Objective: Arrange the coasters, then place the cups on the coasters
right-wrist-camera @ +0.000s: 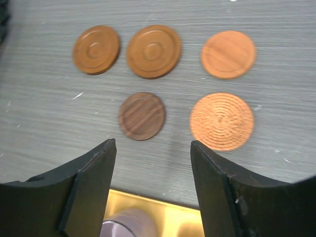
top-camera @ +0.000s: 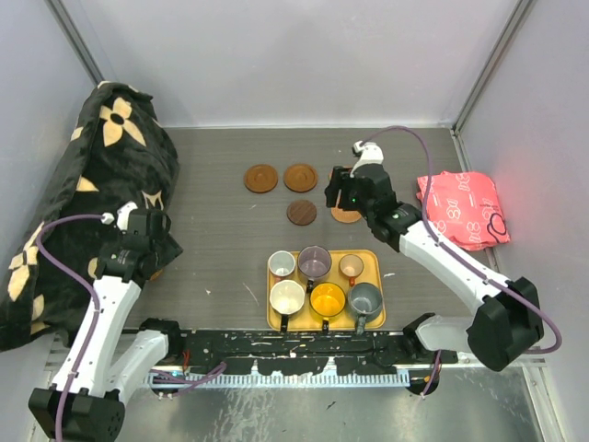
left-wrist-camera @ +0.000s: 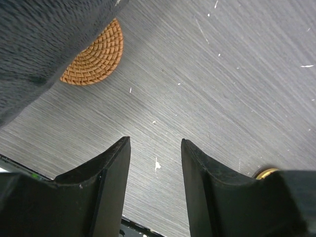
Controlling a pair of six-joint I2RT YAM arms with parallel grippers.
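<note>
Several cups share a yellow tray (top-camera: 273, 319) at the front middle, among them a purple cup (top-camera: 315, 263), a yellow cup (top-camera: 328, 299) and a grey cup (top-camera: 365, 300). Behind them lie several round coasters, including a dark coaster (right-wrist-camera: 142, 116) and a woven coaster (right-wrist-camera: 222, 122). Another woven coaster (left-wrist-camera: 98, 58) sits at the left, largely covered by the blanket. My right gripper hangs over the coasters, its fingers apart and empty. The left gripper stands open beside the blanket with bare table between its fingers.
A dark flowered blanket (top-camera: 110, 166) is heaped along the left wall. At the far right rests a pink cloth bundle (top-camera: 463, 210). Bare table (top-camera: 212, 230) stretches between the blanket and the coasters.
</note>
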